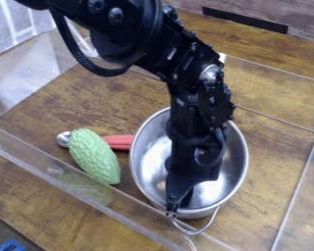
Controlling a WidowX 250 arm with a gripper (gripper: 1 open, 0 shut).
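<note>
My black gripper (180,201) reaches down into the front part of a steel pot (150,157), near the rim and the wire handle at the bottom. Whether its fingers are open or closed on the rim is hidden by the dark wrist. A green bumpy vegetable, like a bitter melon (94,157), lies left of the pot. Beside it lies an object with a red handle (117,141) and a metal end.
Clear plastic walls (298,186) enclose the wooden surface (62,98). Bare wood shows behind and to the right of the pot. A small blue object (9,245) sits at the bottom-left corner.
</note>
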